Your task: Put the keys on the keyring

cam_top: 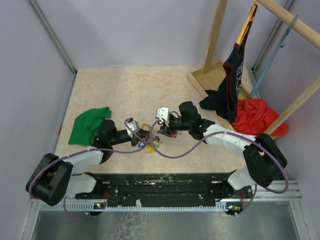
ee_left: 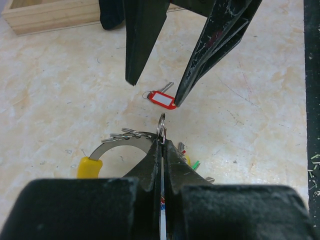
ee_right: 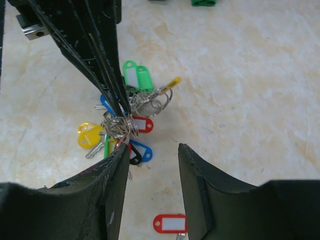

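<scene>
My left gripper is shut with a thin metal ring (ee_left: 161,121) upright at its tips; wire rings and key tags in several colours, including a yellow tag (ee_right: 90,135), cluster around it. My right gripper stands open just to the right of the cluster, nothing visible between its fingers. A red tag (ee_left: 162,99) with a key lies apart on the table, also seen near the right gripper as a red tag (ee_right: 169,223).
A green cloth (cam_top: 82,127) lies at the left. A wooden tray (cam_top: 197,82) with a frame, dark hanging fabric and red cloth (cam_top: 257,120) occupies the right back. The back middle of the table is clear.
</scene>
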